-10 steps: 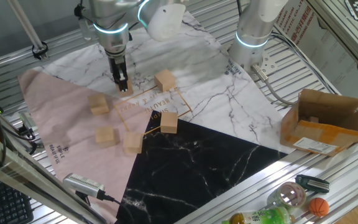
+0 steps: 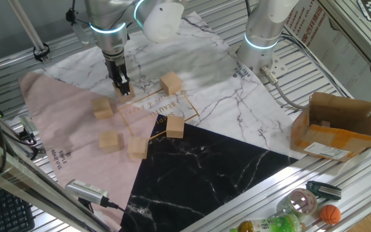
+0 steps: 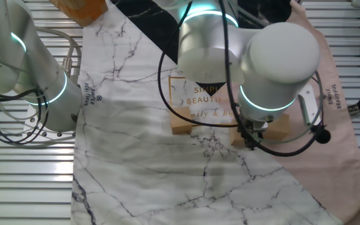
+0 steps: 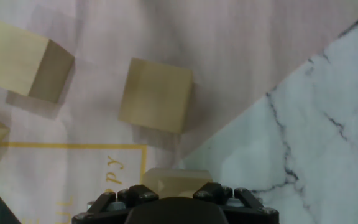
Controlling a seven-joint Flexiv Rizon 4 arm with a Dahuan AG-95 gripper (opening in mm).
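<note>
My gripper points down at the cloth near the border of its pink and white marble parts. It is shut on a wooden block, whose top shows between the fingers in the wrist view. From the side, the same block is partly hidden behind the fingers. Another wooden block lies on the pink part close by, apart from the held one. Further blocks are a left front block, a front block, a block on the black edge and a block on the marble.
An open cardboard box stands at the right, beyond the cloth. A bottle, a small orange ball and a clear cup lie at the front right. The black part of the cloth is largely clear.
My gripper has shifted slightly left in exterior view 1, and the block between its fingers has shifted with it. The other blocks have stayed in place.
</note>
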